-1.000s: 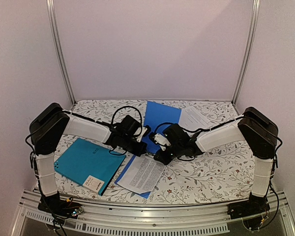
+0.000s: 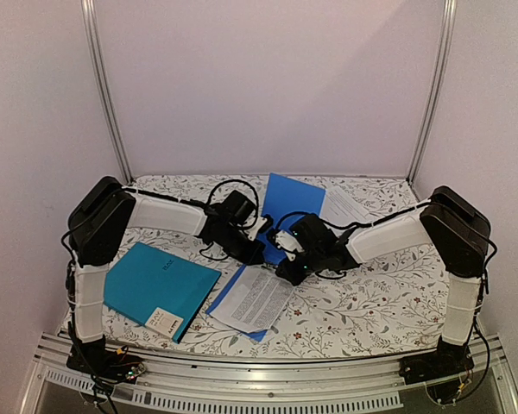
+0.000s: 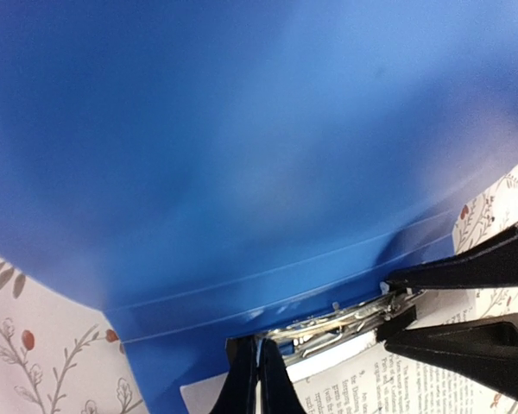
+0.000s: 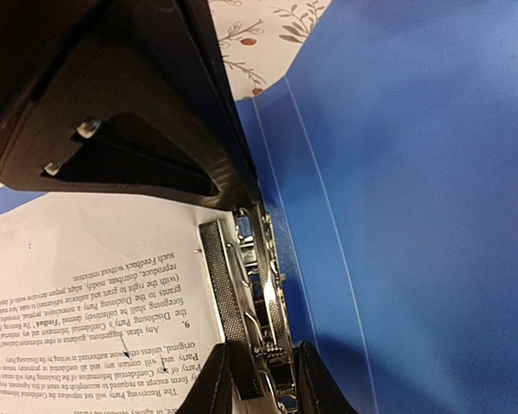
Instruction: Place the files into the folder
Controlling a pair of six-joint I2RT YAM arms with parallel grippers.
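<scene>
An open blue folder (image 2: 289,194) lies mid-table, printed papers (image 2: 250,302) on its near half, at its metal clip (image 4: 259,302). Both grippers are at that clip. My left gripper is shut at the clip's end; whether anything thin is between its fingers is hidden. My right gripper (image 2: 289,272) is at the clip too; in the right wrist view its fingers partly cover the clip's lower end, and how far apart they stand is unclear.
A teal folder (image 2: 160,280) with a label lies at the left. Loose sheets (image 2: 345,203) lie at the back right. The table's right front is clear.
Over the last second both grippers and the blue folder with its papers have shifted slightly to the right and toward the back.
</scene>
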